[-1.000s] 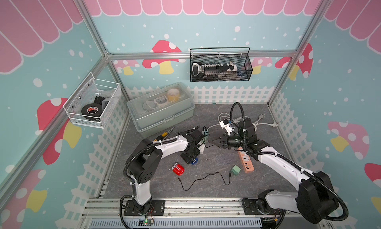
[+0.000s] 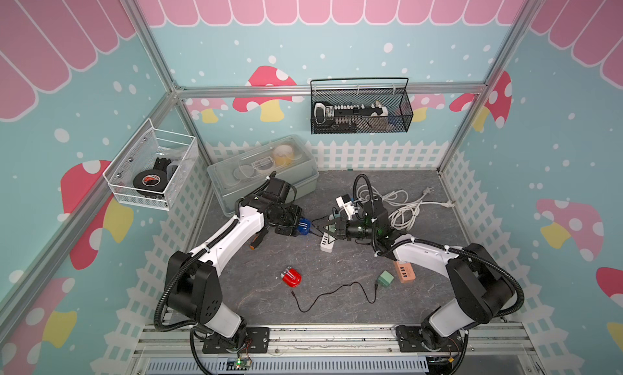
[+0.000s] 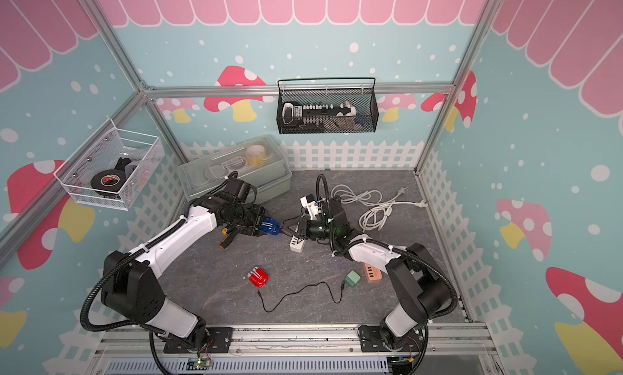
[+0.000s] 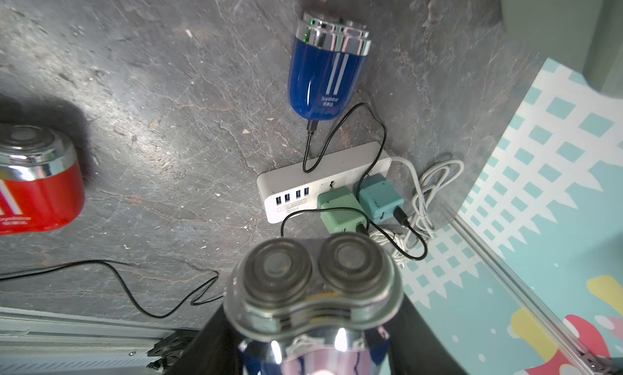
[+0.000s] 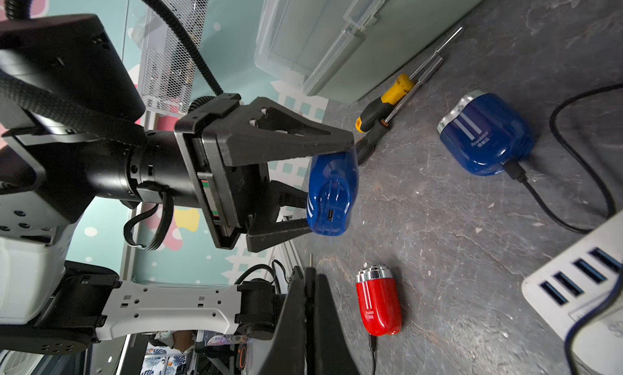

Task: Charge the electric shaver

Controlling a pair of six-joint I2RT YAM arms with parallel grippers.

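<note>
My left gripper [image 2: 299, 225] is shut on a blue shaver [image 5: 333, 196], raised above the table with its charging port facing my right gripper. My right gripper is shut on a thin black cable plug [image 5: 310, 266], its metal tip pointing towards that shaver and apart from it. A second blue shaver [image 4: 326, 73] lies on the table with a cable in its end. The white power strip [image 4: 295, 177] carries a green adapter [image 4: 337, 206] and a teal adapter [image 4: 381, 198]. A red shaver [image 5: 378, 301] lies nearer the front, a cable plug [image 5: 372, 341] at its lower end.
A green adapter cube [image 2: 385, 278] with a black cable lies at the front right, beside an orange power strip [image 2: 405, 271]. Screwdrivers [image 5: 392, 101] and a lidded box [image 3: 272, 186] are at the back left. The front middle is largely clear.
My left gripper has moved back and left from low over the table, now with a blue shaver raised in it. My right gripper has come left, over the white power strip.
</note>
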